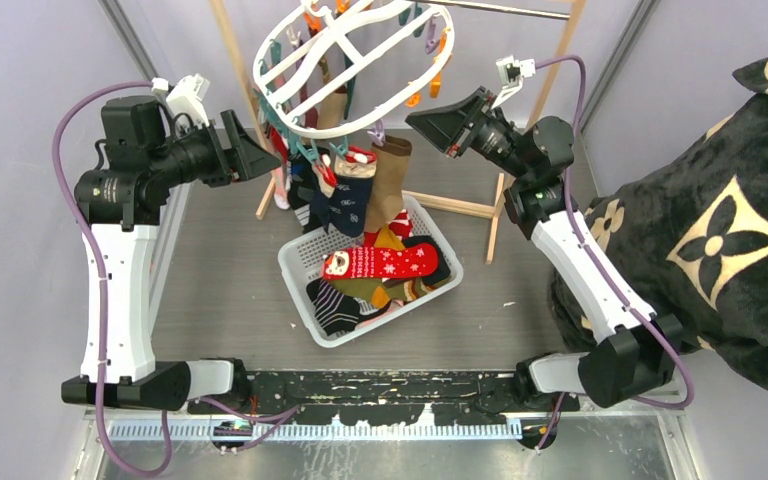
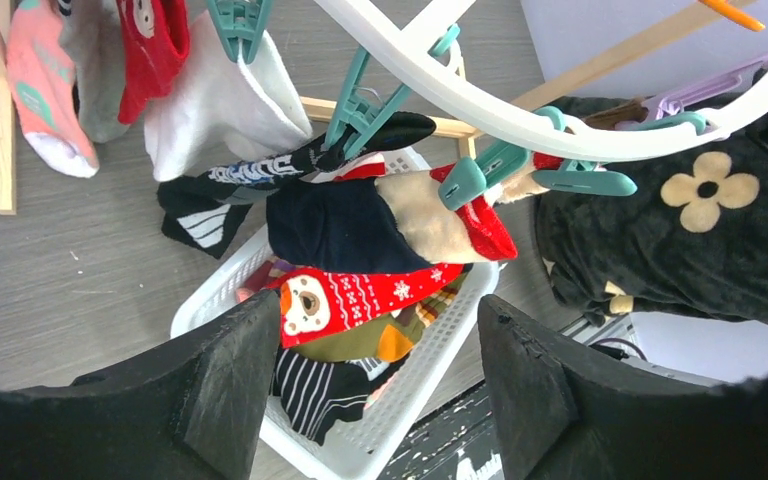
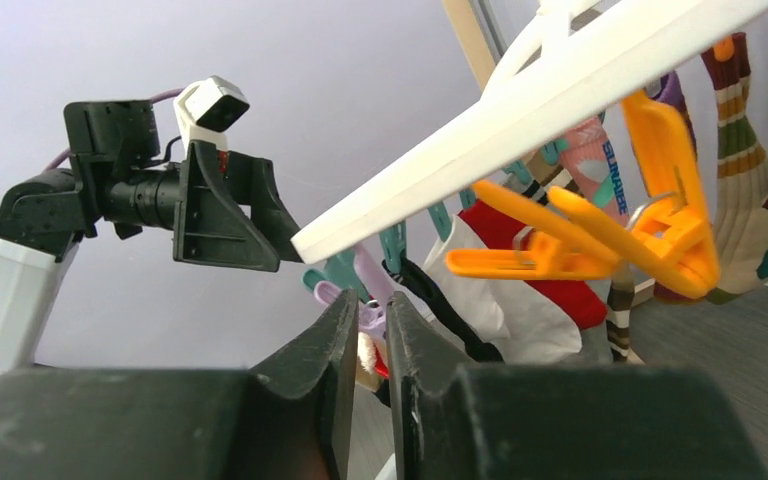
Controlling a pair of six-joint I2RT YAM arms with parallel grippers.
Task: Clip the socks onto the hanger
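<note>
The white oval hanger (image 1: pixel 420 100) hangs at the top, with clips and several socks around its rim. At its near side hang a navy sock (image 1: pixel 350 200) with a tan and red cuff and a brown sock (image 1: pixel 388 175). My left gripper stands open left of the hanger, nothing between its widely spaced fingers. In the left wrist view the navy sock (image 2: pixel 330 225) hangs from a teal clip (image 2: pixel 475 175). My right gripper is by the rim's right side, shut to a narrow gap with nothing visible between. A purple clip (image 3: pixel 368 275) appears beyond its tips.
Below the hanger a white basket (image 1: pixel 295 268) holds several loose socks, a red patterned sock (image 1: pixel 380 262) on top. Wooden stand legs (image 1: pixel 450 204) are behind it. A dark cushion (image 1: pixel 660 230) lies on the right. Floor is free left and right of the basket.
</note>
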